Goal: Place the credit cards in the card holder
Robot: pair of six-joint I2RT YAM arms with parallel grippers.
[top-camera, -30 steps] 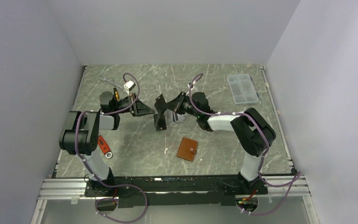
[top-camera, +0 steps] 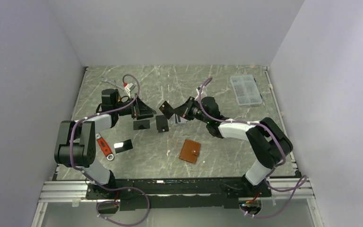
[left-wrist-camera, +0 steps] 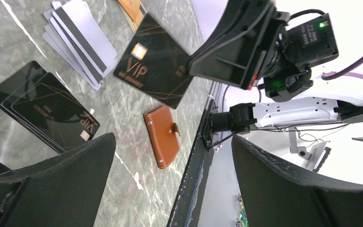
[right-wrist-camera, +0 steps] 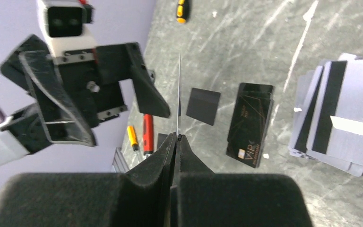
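Note:
My right gripper [top-camera: 178, 112] is shut on a black VIP card [left-wrist-camera: 153, 66] by its edge, well above the table. In the right wrist view this held card [right-wrist-camera: 179, 94] appears edge-on as a thin line. Across from it, my left gripper [top-camera: 152, 113] is open with empty space between its fingers. Under the held card lie stacked black cards [right-wrist-camera: 250, 124], with a fan of white striped cards [left-wrist-camera: 81, 42] alongside. Another dark card [top-camera: 141, 125] lies below the left gripper, and one more [top-camera: 123, 145] reflects light farther forward. The brown card holder [top-camera: 189, 151] lies closed at the front middle.
A clear plastic box [top-camera: 246, 90] sits at the back right. Along the left lie a red-orange tool [top-camera: 104, 146] and a wrench [top-camera: 111, 83]. Open table surrounds the card holder.
My right arm has shifted right with the black card, which shows more of its face from above. The left arm has moved slightly left, and two dark cards have newly landed on the table.

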